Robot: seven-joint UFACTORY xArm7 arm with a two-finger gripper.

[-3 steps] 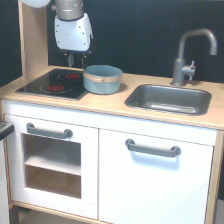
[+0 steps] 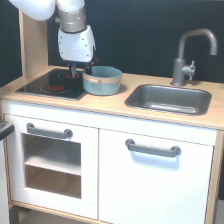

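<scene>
A blue-grey pot stands on the wooden counter, just right of the black stovetop. The white hand of my arm comes down from the upper left, and its gripper is beside the pot's left rim, over the stovetop's right part. The dark fingers are small and blurred against the dark background. Whether they touch the pot or stand apart from each other is not clear.
A metal sink with a tall grey faucet lies to the right. Bare counter separates pot and sink. Below are an open-fronted oven compartment and a shut white cabinet door.
My hand has moved down and slightly right, bringing its fingers to about the height of the pot's rim. The pot stays in the same place.
</scene>
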